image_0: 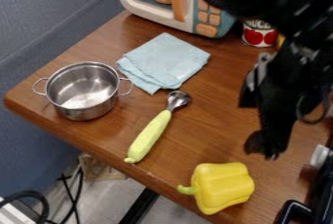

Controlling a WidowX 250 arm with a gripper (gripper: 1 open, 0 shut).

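Note:
My black gripper (267, 142) hangs over the right part of the wooden table, above and right of a yellow bell pepper (219, 186) at the front edge. Whether its fingers are open or shut is hard to tell in the dark silhouette. A steel pot (82, 90) sits on the left, a light blue cloth (160, 64) behind it to the right. A spoon (177, 100) with a thick pale green handle lies (148, 136) in the middle.
A toy microwave (176, 2) stands at the back, with a red-labelled can (259, 31) partly hidden by my arm. Bare table (208, 140) lies around the middle.

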